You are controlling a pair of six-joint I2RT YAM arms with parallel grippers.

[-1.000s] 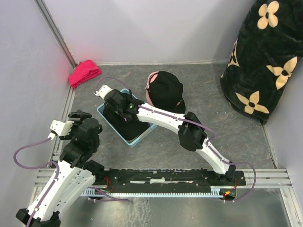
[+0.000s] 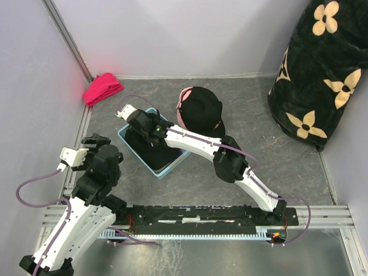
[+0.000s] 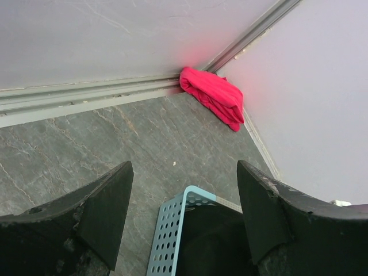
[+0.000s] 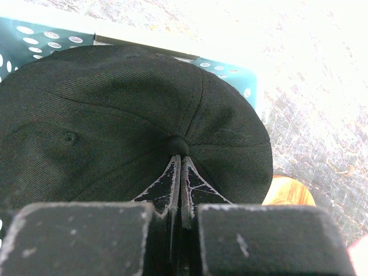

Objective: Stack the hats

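Note:
A cap with pink trim [image 2: 200,112] lies right of a light-blue perforated basket [image 2: 160,173] that holds a black cap [image 2: 152,150]. My right gripper sits over the basket, its closed fingertips [image 4: 180,167] against the black cap cloth [image 4: 115,115] near its seam junction, with no cloth visible between them. My left gripper stands open at the left of the floor area, above and short of the basket, with nothing between its fingers.
A folded red cloth [image 2: 102,88] lies in the back left corner. A large black floral cushion [image 2: 305,98] fills the back right. Grey floor is clear at centre right, and walls bound the area.
My right gripper closed on the black cap in the basket, but its fingers caught none of the cloth.

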